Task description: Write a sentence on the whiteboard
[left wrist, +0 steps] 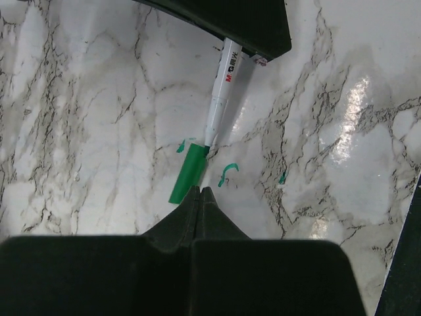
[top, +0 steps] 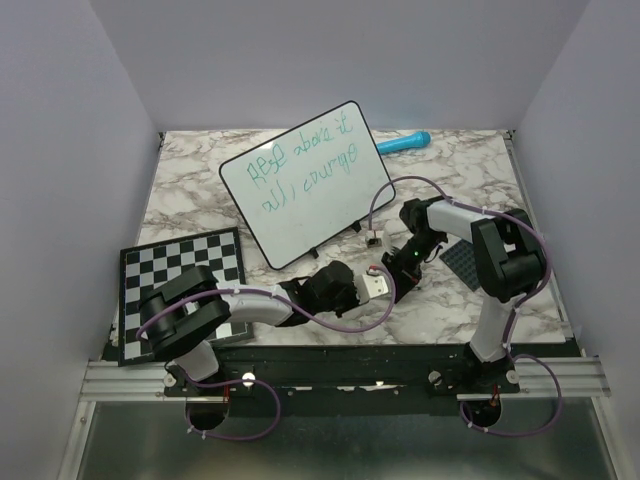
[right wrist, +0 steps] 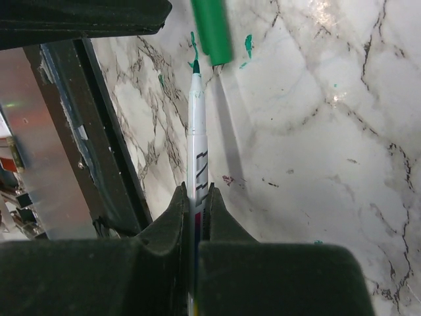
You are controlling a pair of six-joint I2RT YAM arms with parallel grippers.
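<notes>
A white marker (right wrist: 197, 125) is pinched in my right gripper, its green tip bare and pointing away from the fingers. Near that tip lies a green cap (left wrist: 189, 174), separate from the marker. My left gripper is shut, its fingertips close beside the cap; nothing shows between them, and whether they touch it I cannot tell. The whiteboard (top: 262, 222) leans behind both arms in the top view. Two lines of green handwriting cross it, with "above it" and "courage" legible.
Green ink marks (left wrist: 228, 172) spot the marbled tabletop near the cap. A checkered board (top: 185, 255) lies at the left, a blue cylinder (top: 403, 143) behind the whiteboard's right side. The table's dark front edge (right wrist: 108, 138) runs close by the grippers.
</notes>
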